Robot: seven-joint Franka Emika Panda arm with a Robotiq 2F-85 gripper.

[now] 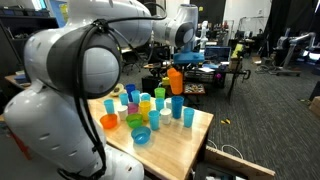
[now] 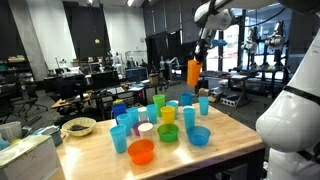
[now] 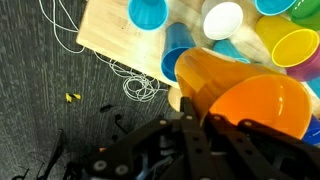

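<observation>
High over the far part of the wooden table (image 1: 179,150), my gripper (image 1: 178,65) is shut on a tall orange cup (image 1: 176,81). In exterior view 2 the orange cup (image 2: 193,72) hangs upright, clear of the cups below. The wrist view looks down past the gripper onto the orange cup (image 3: 228,78), whose wide open mouth faces the camera. Part of the fingers is hidden against the dark gripper body there. Below the held cup stands a blue cup (image 1: 177,107).
Several coloured cups and bowls crowd the table, among them a yellow cup (image 2: 168,114), a green bowl (image 2: 168,132), an orange bowl (image 2: 141,152) and a blue bowl (image 2: 199,136). The near right tabletop is bare. A white cable (image 3: 139,83) lies on the floor beside the table.
</observation>
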